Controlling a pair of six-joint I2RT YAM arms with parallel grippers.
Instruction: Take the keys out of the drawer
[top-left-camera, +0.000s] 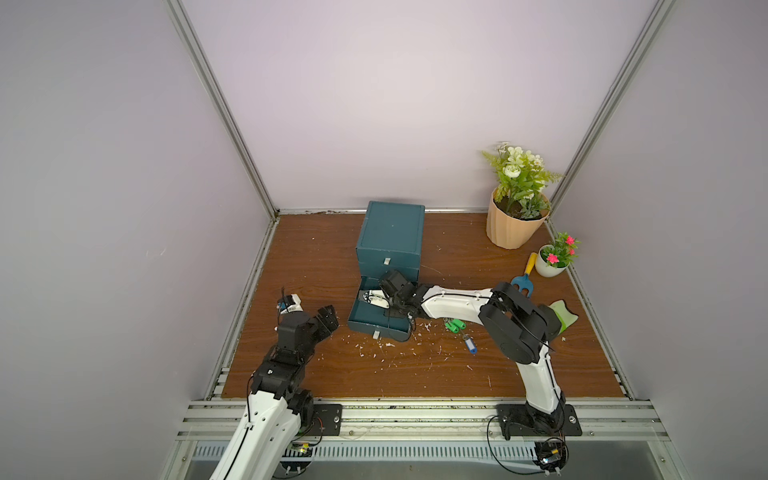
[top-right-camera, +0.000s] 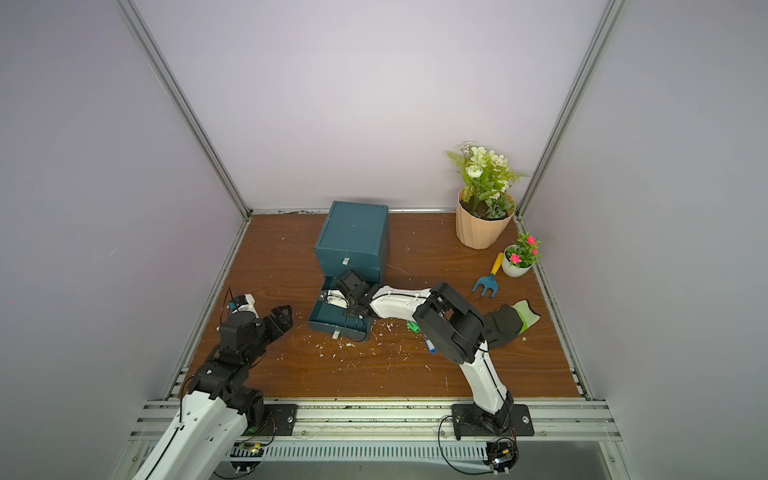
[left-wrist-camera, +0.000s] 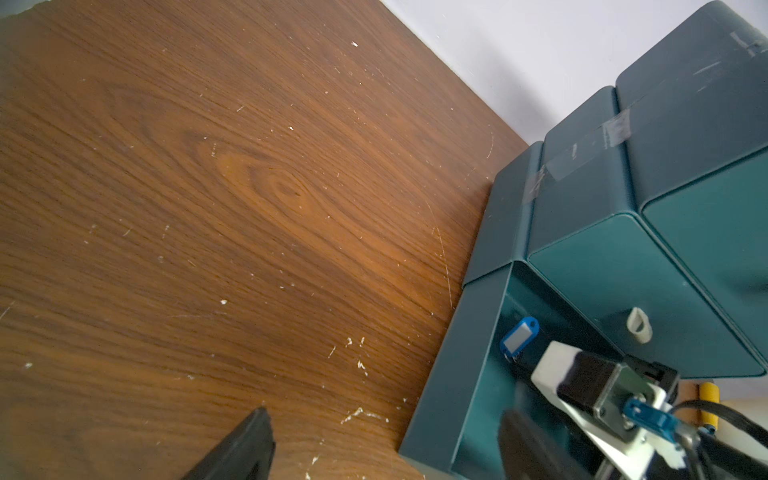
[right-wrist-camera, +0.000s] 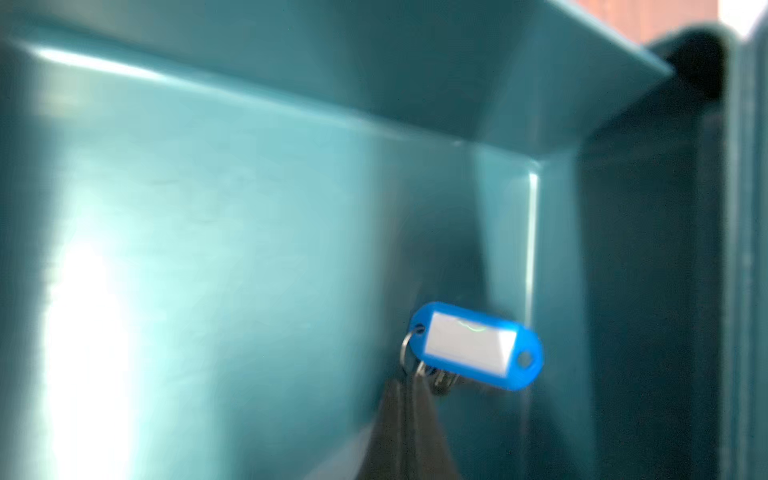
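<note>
The dark teal drawer (top-left-camera: 364, 328) stands pulled out of its cabinet (top-left-camera: 391, 228). Inside, a blue key tag (right-wrist-camera: 472, 345) with a white label and a metal ring lies near one corner, a dark key piece partly showing below it. My right gripper reaches into the drawer, its fingers pressed together right by the ring. Whether the ring is caught between the tips cannot be made out. The left wrist view also shows the tag (left-wrist-camera: 520, 336), just past the right gripper's tip. Outside, left of the drawer, my left gripper is open and empty.
Another blue tag (top-left-camera: 469, 345) and a green item (top-left-camera: 455, 325) lie on the table right of the drawer, below the right arm. A blue hand fork (top-left-camera: 522, 284) and potted plants (top-left-camera: 512, 228) stand at the right. Left of the cabinet the table is clear.
</note>
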